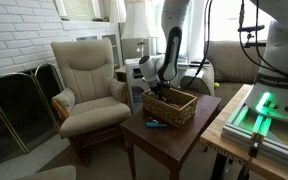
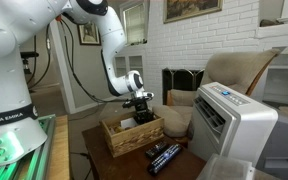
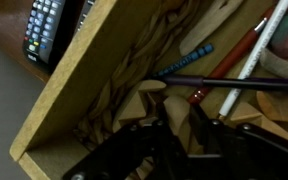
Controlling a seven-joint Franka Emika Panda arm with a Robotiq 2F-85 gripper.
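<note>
My gripper reaches down into a wooden-rimmed basket (image 1: 170, 113), its fingers among the contents. In the wrist view, pale wooden blocks (image 3: 139, 103) lie right around the fingertips. Whether one of them is between the fingers is unclear, and dark gripper parts cover much of the lower middle. Just beyond lie a dark pen (image 3: 194, 81), a blue crayon-like stick (image 3: 187, 60), a red pencil (image 3: 239, 52) and a white pencil (image 3: 252, 62). From the second exterior view, the basket's near wall (image 2: 134, 137) hides the fingertips.
Outside the basket, a remote (image 3: 44, 25) with coloured buttons lies on the dark table (image 1: 144, 130). A dark remote (image 2: 165, 158) also shows in the second exterior view. A beige armchair (image 1: 89, 75) stands beside the table.
</note>
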